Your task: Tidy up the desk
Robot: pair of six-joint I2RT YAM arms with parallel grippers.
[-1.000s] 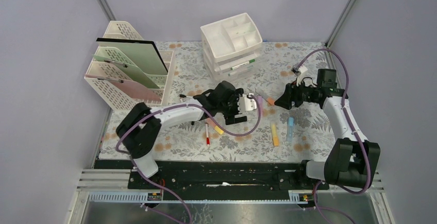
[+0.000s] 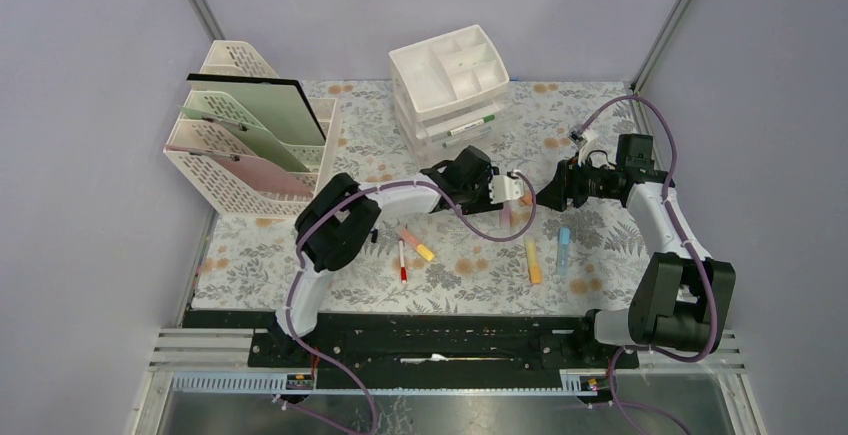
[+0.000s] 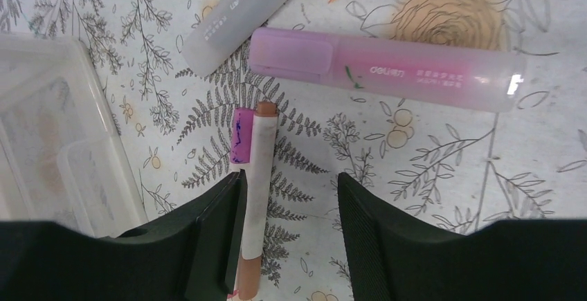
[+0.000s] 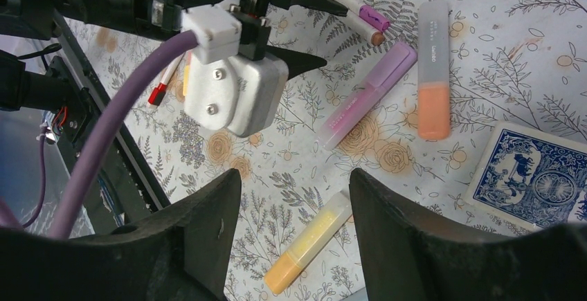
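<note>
My left gripper is low over two markers: a white one with brown ends point(image 3: 262, 183) and, alongside, a purple-capped one point(image 3: 241, 135) at its left finger. The fingers stand apart with nothing clearly held. A pink highlighter point(image 3: 387, 73) and a grey-orange one point(image 3: 235, 17) lie beyond. My right gripper is open above the mat, near a yellow highlighter point(image 4: 308, 242), with the blue card deck point(image 4: 533, 176) to its right. A red-white marker point(image 2: 403, 265), orange highlighter point(image 2: 418, 244) and blue highlighter point(image 2: 563, 251) lie on the mat.
A white drawer organizer point(image 2: 420, 65) with markers in a drawer stands at the back centre. A white file holder with clipboards point(image 2: 210, 185) fills the left. The mat's front right and back right have bare stretches.
Over the last second my left gripper has moved right and toward the back, over the markers near the organizer. My right arm has shifted only slightly.
</note>
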